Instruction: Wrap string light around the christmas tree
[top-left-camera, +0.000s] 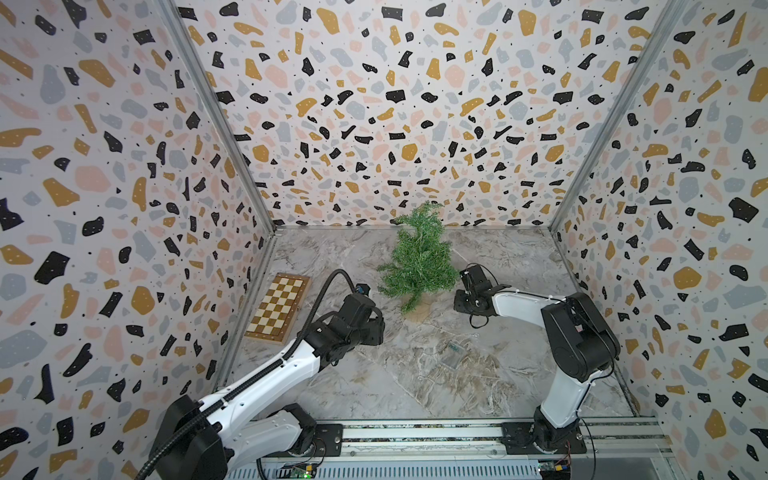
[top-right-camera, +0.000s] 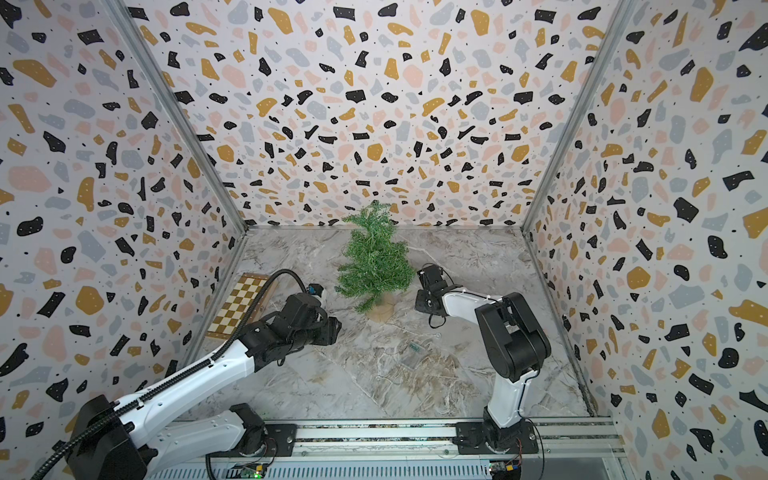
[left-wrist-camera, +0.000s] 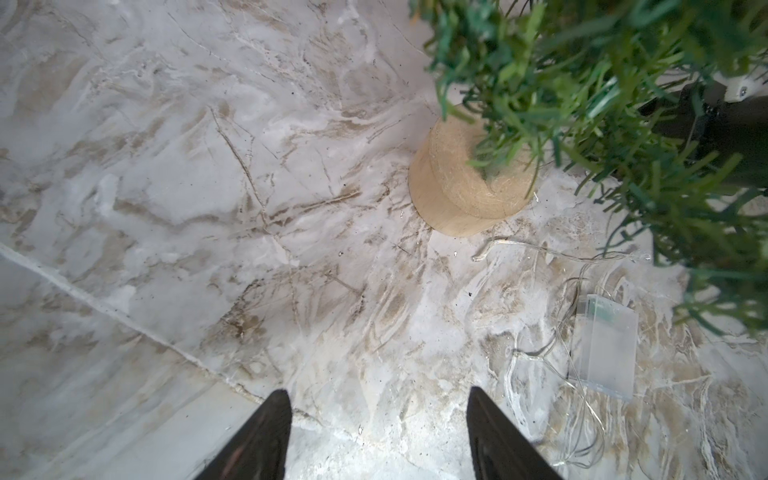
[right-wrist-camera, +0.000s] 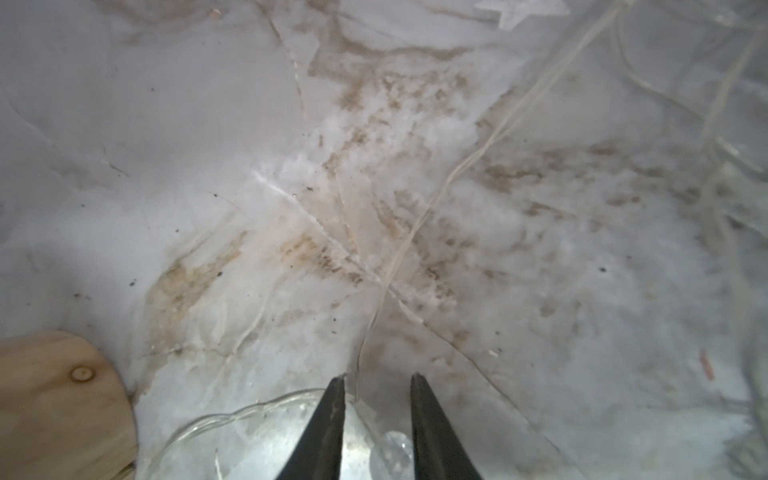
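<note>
A green Christmas tree (top-left-camera: 417, 256) stands mid-table on a wooden base (left-wrist-camera: 460, 188). The clear string-light wire (left-wrist-camera: 540, 356) lies loose on the marble before it, with a clear battery box (left-wrist-camera: 608, 348). My left gripper (top-left-camera: 369, 332) hovers front-left of the tree; its fingertips (left-wrist-camera: 272, 412) stand apart in the left wrist view, with nothing visible between them there. My right gripper (top-right-camera: 424, 302) is low beside the base, which shows at the left edge of the right wrist view. Its part-open fingers (right-wrist-camera: 428, 432) straddle a strand of wire with a clear bulb (right-wrist-camera: 392, 452).
A wooden chessboard (top-left-camera: 276, 308) lies at the left of the table. Patterned walls close in the back and sides. The table's front middle and back corners are largely clear apart from the loose wire.
</note>
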